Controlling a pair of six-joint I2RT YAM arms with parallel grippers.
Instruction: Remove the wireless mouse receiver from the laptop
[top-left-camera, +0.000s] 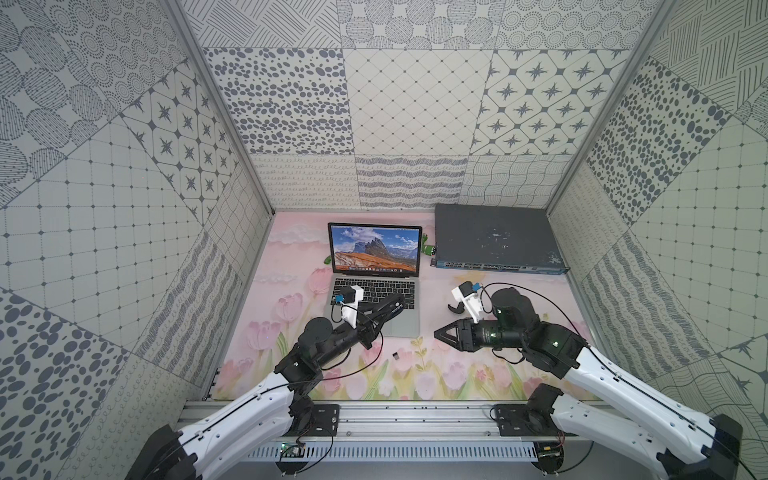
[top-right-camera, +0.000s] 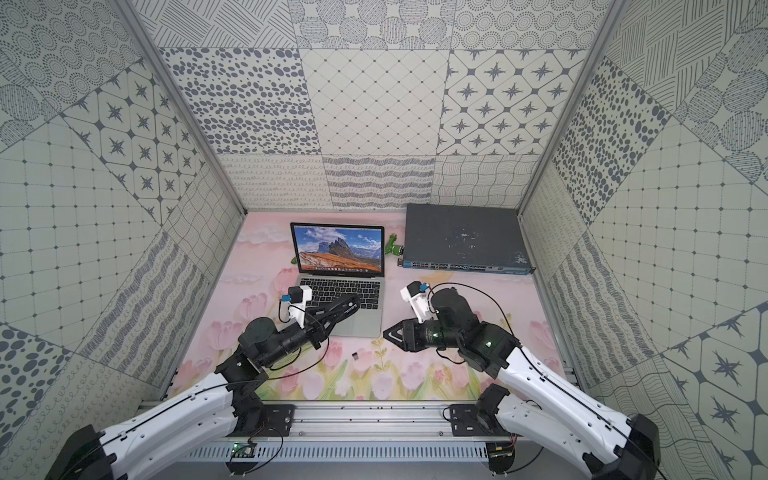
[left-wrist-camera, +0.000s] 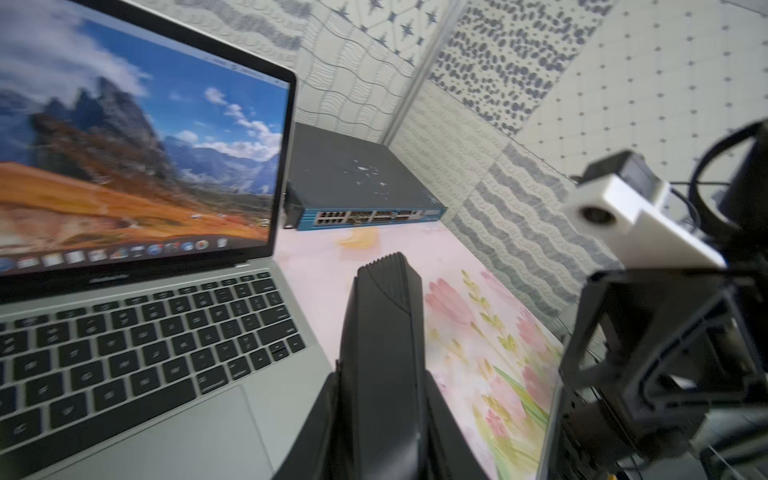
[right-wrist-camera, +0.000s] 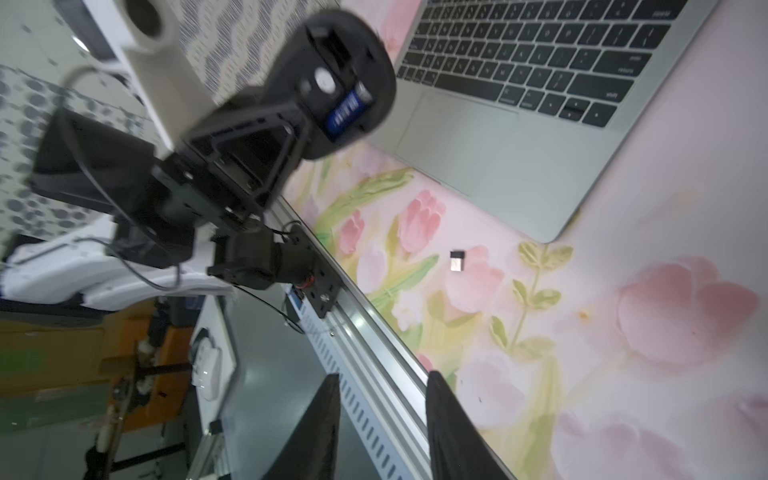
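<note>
The open laptop stands at the back left. My left gripper is shut on a black mouse, raised over the laptop's front right. In the right wrist view the mouse's underside faces that camera. A small dark-and-silver piece, looking like the receiver, lies on the table in front of the laptop. My right gripper is open and empty, in the air right of the laptop's front corner; its fingertips are at the bottom of the right wrist view.
A large grey network switch occupies the back right. Small green objects sit behind the laptop's right side. The floral table is clear in front and to the left.
</note>
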